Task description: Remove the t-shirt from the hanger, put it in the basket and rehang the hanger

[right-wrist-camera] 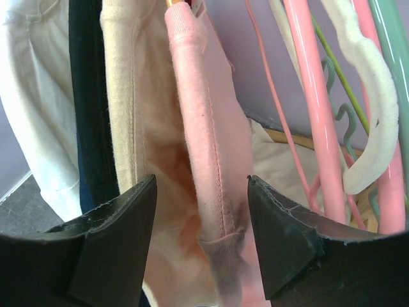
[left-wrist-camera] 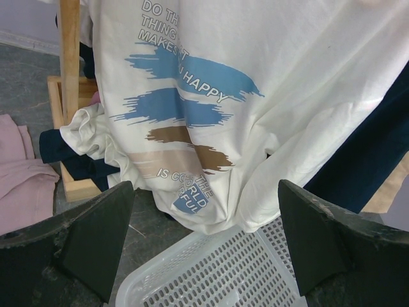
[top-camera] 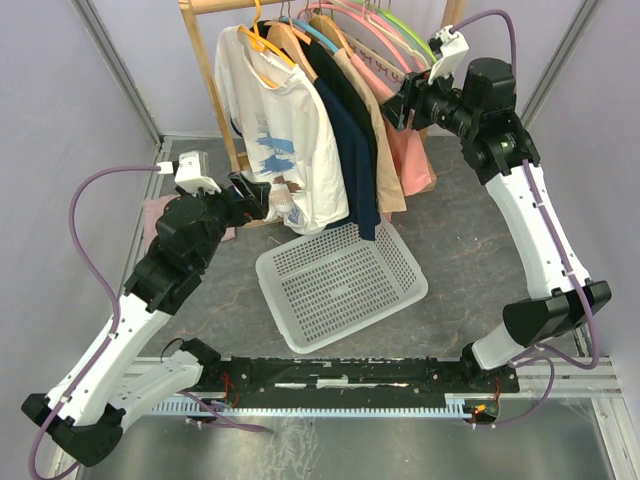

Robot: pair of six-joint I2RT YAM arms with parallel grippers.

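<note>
Shirts hang on hangers from a wooden rack: a white printed T-shirt (top-camera: 275,130) (left-wrist-camera: 211,102) in front, then navy (top-camera: 350,175), tan (top-camera: 388,185) and a pink shirt (top-camera: 410,160) (right-wrist-camera: 214,141). My left gripper (top-camera: 250,197) stands open before the white shirt's lower print, with nothing between its fingers. My right gripper (top-camera: 405,103) is part open at the pink shirt; in the right wrist view its pink edge runs between the fingers, beside the tan fabric. Whether the fingers touch it I cannot tell.
An empty white plastic basket (top-camera: 340,300) lies below the shirts. Pink cloth (left-wrist-camera: 25,192) lies left on the floor. The rack's left post (left-wrist-camera: 70,57) stands beside the white shirt. Bare hangers (right-wrist-camera: 323,141) crowd right of the pink shirt. Grey floor is free at the right.
</note>
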